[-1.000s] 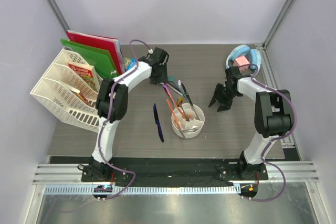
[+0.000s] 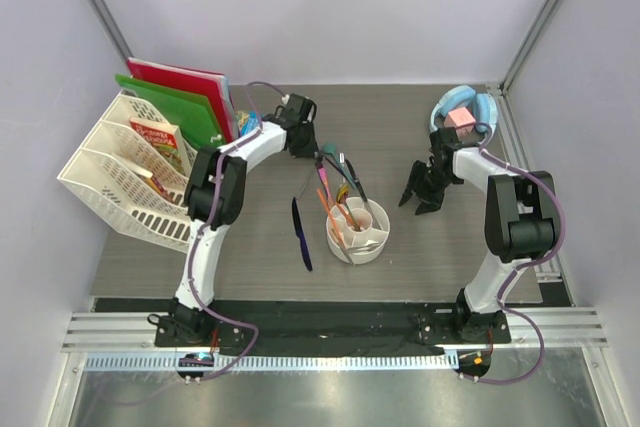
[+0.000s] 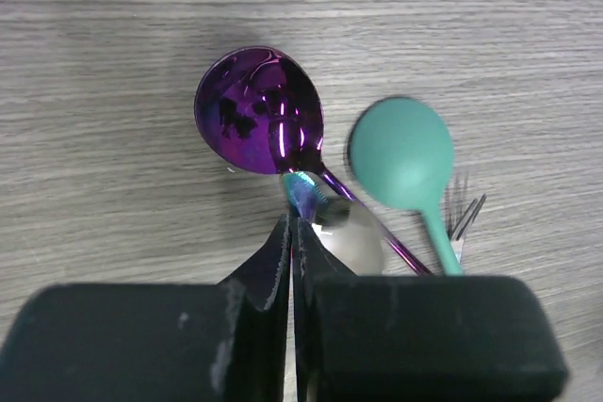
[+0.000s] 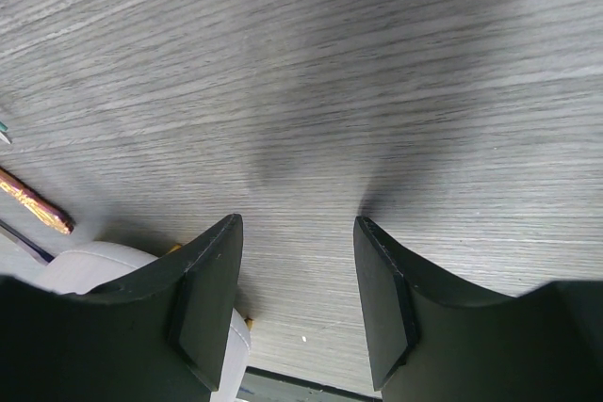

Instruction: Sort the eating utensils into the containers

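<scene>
My left gripper is shut, its fingertips pressed together with nothing between them. Beyond and to the right of the tips lies a silver spoon (image 3: pixel 356 240), its bowl partly hidden by the right finger. A large purple spoon (image 3: pixel 256 112) lies just above it, and an iridescent utensil (image 3: pixel 302 191) shows beside the tips. Farther right are a teal spoon (image 3: pixel 402 152) and a fork (image 3: pixel 461 221). The round white container (image 2: pixel 362 255) in the top view holds several utensils. Over bare table to its right, my right gripper stands open and empty.
A dark blue knife (image 2: pixel 301 235) lies alone left of the container. The white basket (image 2: pixel 120 192) with books fills the left side. Headphones (image 2: pixel 485 112) and a pink block (image 2: pixel 459 119) sit at the back right. Between the container and the back wall, several utensils lie on the table.
The left gripper moved slightly. Its fingers closed beside the purple spoon and the utensils around it, but caught none of them. My right gripper stays open, almost where it was.
</scene>
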